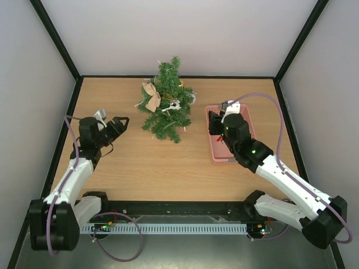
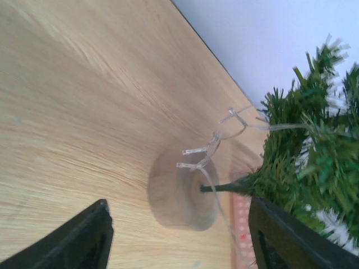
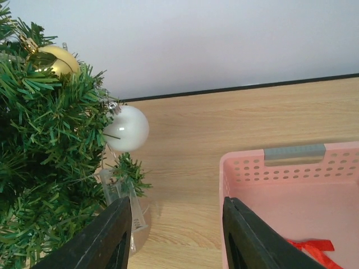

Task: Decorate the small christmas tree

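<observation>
The small tree (image 1: 167, 117) stands at the back middle with a beige bow (image 1: 152, 98), a white ornament (image 1: 170, 106) and, in the right wrist view, a gold ball (image 3: 59, 60) and a white ball (image 3: 126, 130). My left gripper (image 1: 124, 121) is left of the tree, apart from it; in its wrist view the fingers stand apart with nothing between, facing the tree's clear stand (image 2: 168, 190) and string lights. My right gripper (image 1: 215, 120) is over the left part of the pink basket, right of the tree, open and empty.
The pink basket (image 3: 289, 202) holds a red ribbon (image 3: 317, 250). The front and left of the wooden table (image 1: 168, 179) are clear. Walls enclose the back and sides.
</observation>
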